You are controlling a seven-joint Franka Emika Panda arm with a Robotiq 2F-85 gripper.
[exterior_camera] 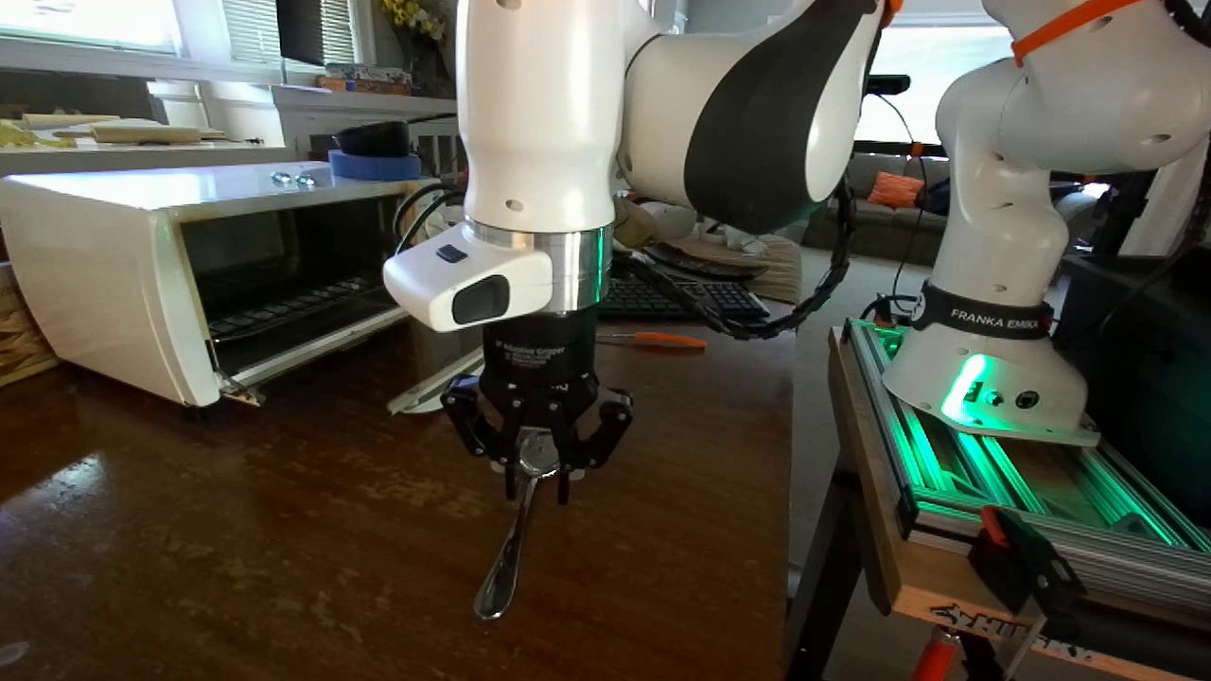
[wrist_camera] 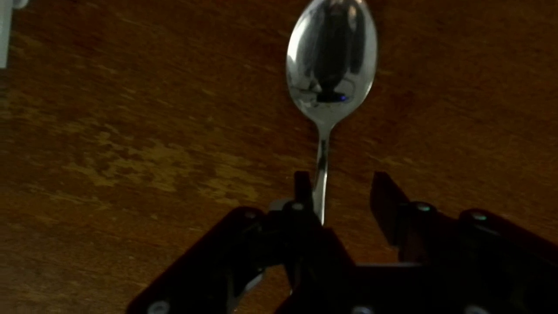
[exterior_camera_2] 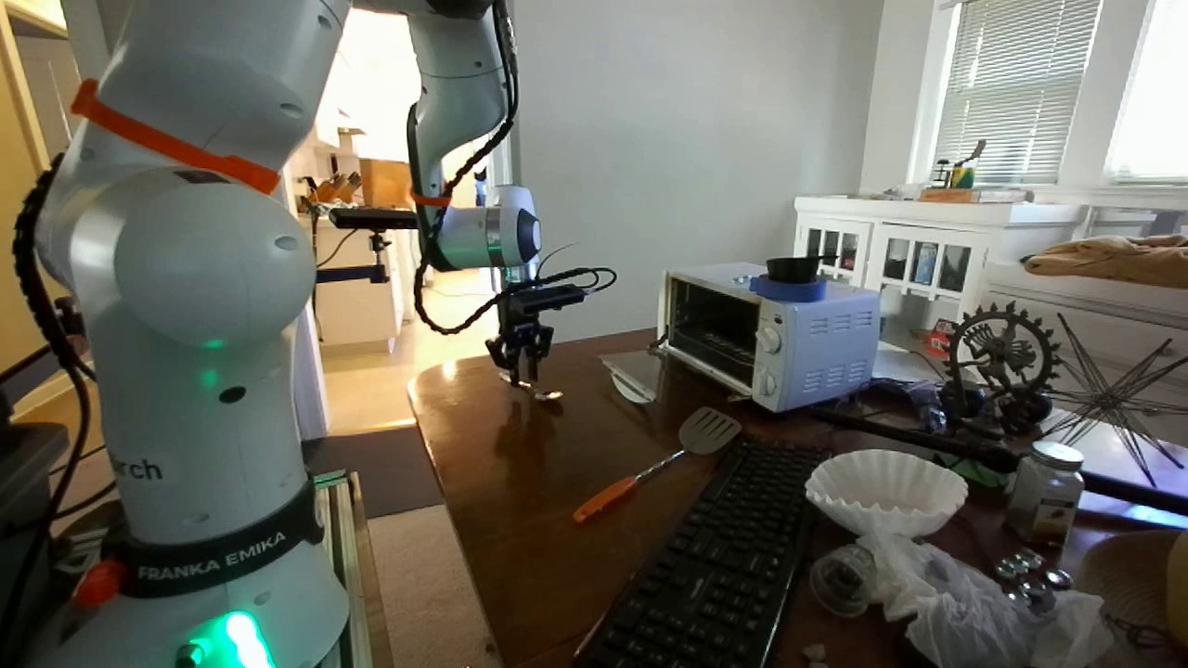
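A silver spoon (exterior_camera: 496,589) lies on the brown wooden table, its handle toward the viewer in exterior view 1. Directly over it my gripper (exterior_camera: 536,489) points down, fingers partly open. In the wrist view, the spoon's shiny bowl (wrist_camera: 332,60) is at the top and its neck runs down between the fingers of my gripper. The neck runs close beside the left finger (wrist_camera: 302,189), while a gap separates it from the right finger (wrist_camera: 384,201). Whether the left finger touches it, I cannot tell. The rest of the handle is hidden behind the gripper there.
Behind on the left stands a white toaster oven (exterior_camera: 91,255), its door lowered. An orange-handled spatula (exterior_camera_2: 620,490) and a black keyboard (exterior_camera_2: 713,557) lie farther along the table. The oven door's white-grey edge is near the gripper. Open table surrounds the spoon's handle end.
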